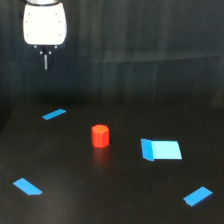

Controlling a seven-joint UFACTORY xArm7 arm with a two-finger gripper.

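A small red block (100, 136) stands on the dark table, left of the middle. High at the upper left hangs my white gripper (46, 62), well above the table and clear of the block. Its small dark fingertips point down; whether they are apart or together is too small to tell. To the right of the block lies a light blue square (166, 150) with a darker blue strip along its left side.
Strips of blue tape mark the dark surface: one at the back left (54, 114), another at the front left (27, 187), and a third at the front right (198, 196). A dark curtain (140, 50) hangs behind. Between these things the table is bare.
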